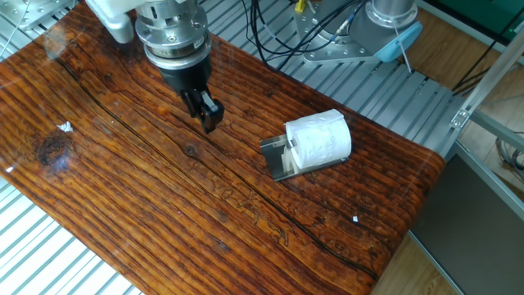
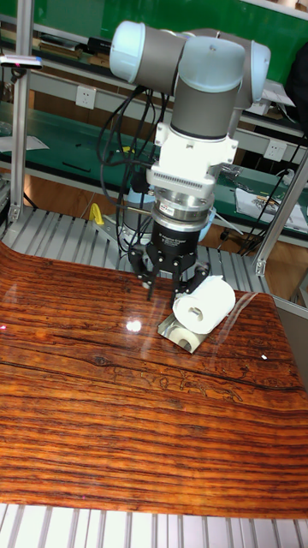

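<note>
A white paper roll (image 1: 319, 139) lies on its side in a metal holder (image 1: 277, 157) on the wooden table. In exterior view 3, the roll (image 2: 204, 306) shows its hollow end above the shiny holder plate (image 2: 180, 337). My black gripper (image 1: 206, 120) hangs above the table, left of the roll in exterior view 2 and clear of it. There its fingers nearly line up, so the gap is hard to see. In exterior view 3 the gripper (image 2: 162, 294) stands open, with nothing visible between its fingers, and overlaps the roll's left side only in the image.
Small white scraps (image 1: 65, 127) lie at the left, and another scrap (image 1: 355, 219) near the right edge. Most of the wooden table (image 1: 164, 221) is bare. Black cables (image 1: 282, 37) and a robot base (image 1: 344, 41) are behind the table.
</note>
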